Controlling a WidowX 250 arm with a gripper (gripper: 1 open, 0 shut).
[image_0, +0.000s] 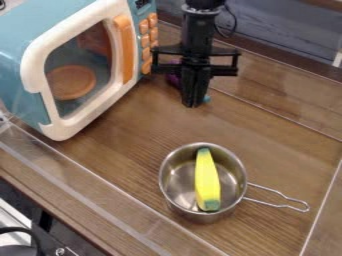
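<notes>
My black gripper (193, 98) hangs at the back of the wooden counter, just right of the toy microwave (56, 98), its fingers pointing down and shut. A purple object (174, 82) lies behind it, mostly hidden by the arm. In the front middle, a steel pot (177, 183) with a handle to the right holds a yellow oblong object (207, 182), which looks like toy corn or squash.
The wooden counter (281, 130) is clear to the right and between gripper and pot. A wall runs along the back. Dark cables and equipment sit at the lower left corner.
</notes>
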